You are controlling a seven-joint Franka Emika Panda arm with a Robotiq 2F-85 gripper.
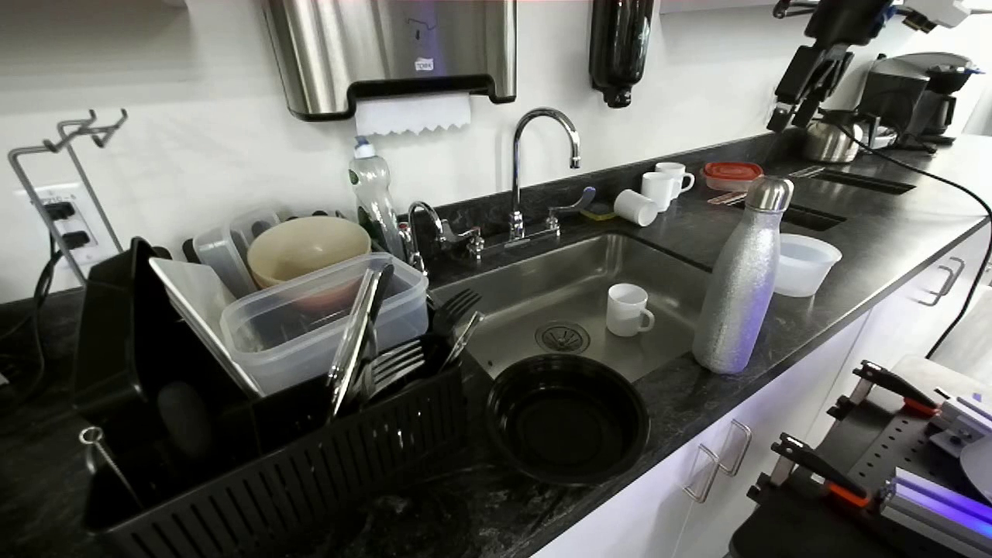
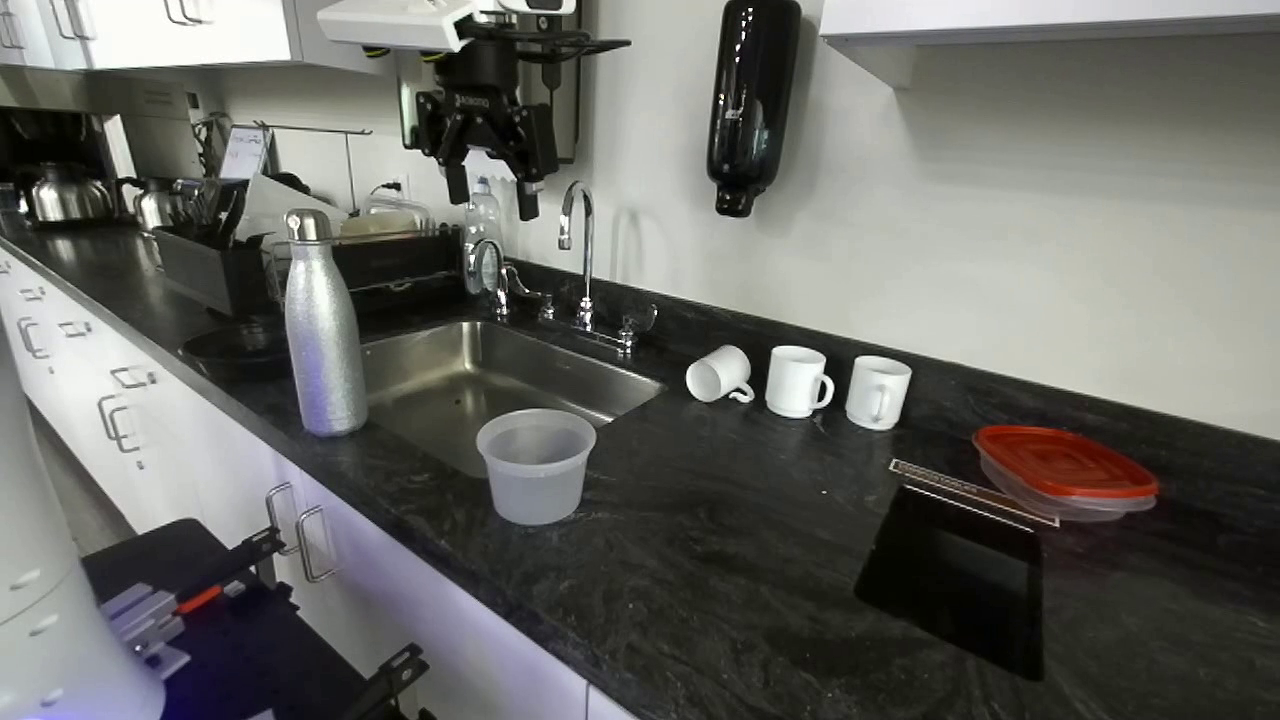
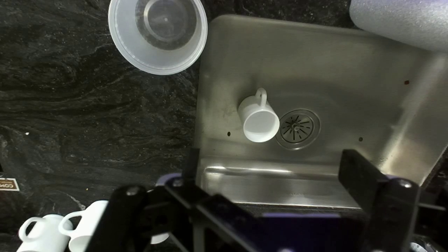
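High above the counter my gripper [image 2: 493, 206] hangs open, pointing down with nothing between its fingers. In the wrist view its two fingers [image 3: 357, 176] are spread wide over the near part of the steel sink [image 3: 327, 75]. A white mug [image 3: 260, 119] stands upright in that sink beside the drain, well below the gripper and apart from it. Three more white mugs are on the counter by the wall: one lies on its side [image 2: 720, 374], while the middle mug [image 2: 794, 382] and the right mug [image 2: 877, 392] stand upright.
A clear plastic tub [image 2: 536, 468] and a tall silver bottle [image 2: 324, 330] stand along the sink's front side. Behind it rises the faucet [image 1: 517, 177]. The packed dish rack [image 1: 307, 456] and a black bowl [image 1: 567, 418] are left. A red-lidded container [image 2: 1065, 468] sits right.
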